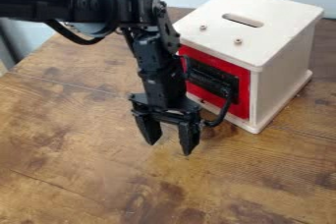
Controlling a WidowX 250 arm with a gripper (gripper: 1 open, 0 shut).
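Observation:
A wooden box (276, 90) with a slot in its flat top and a red front panel (241, 105) stands at the right on the table. My black gripper (168, 141) hangs fingers-down in front of the box, a little left of it, open with nothing between its fingers. The arm hides part of the red panel and of a dark area on it.
The brown wooden table (92, 189) is clear in front and to the left. A pale wall shows behind the table's back edge at the upper left.

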